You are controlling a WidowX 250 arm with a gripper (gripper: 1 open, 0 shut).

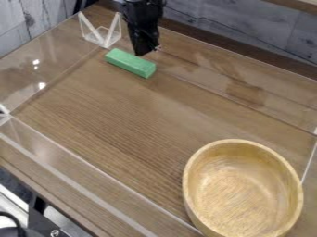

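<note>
A black gripper [143, 37] hangs at the top centre of the camera view, above and behind a green block [130, 63] that lies on the wooden table [124, 130]. Whether its fingers are open or shut is too small to tell.
A large empty cream bowl [242, 194] stands at the lower right. A clear V-shaped plastic piece [99, 31] is at the upper left near the table's edge. The middle and upper right of the table are clear.
</note>
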